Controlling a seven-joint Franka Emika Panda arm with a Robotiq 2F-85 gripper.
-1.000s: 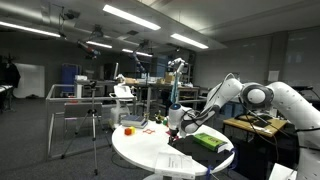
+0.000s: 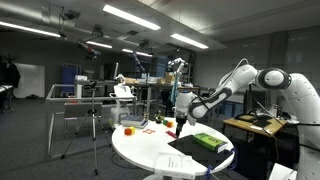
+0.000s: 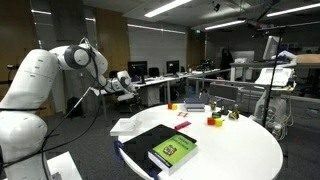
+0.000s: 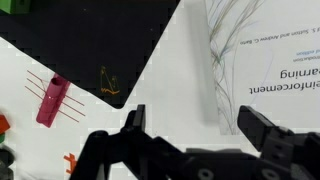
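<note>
My gripper is open, with nothing between its fingers; in the wrist view, bare white table shows in the gap. The pale book about reinforcement learning lies to the right, partly covered by the right finger. At the upper left is a black mat with a small orange drawing near its corner. A pink oblong object lies on the table further left, over thin red lines. In exterior view 1, the gripper hangs over the round table.
A green book lies on the mat's near side. Coloured blocks stand towards the table's far side. A tripod rises beyond the table's left edge. Much of the white tabletop is clear.
In exterior view 1 the arm has swung to the right, carrying the gripper a little right and up. The table objects appear in the same places.
</note>
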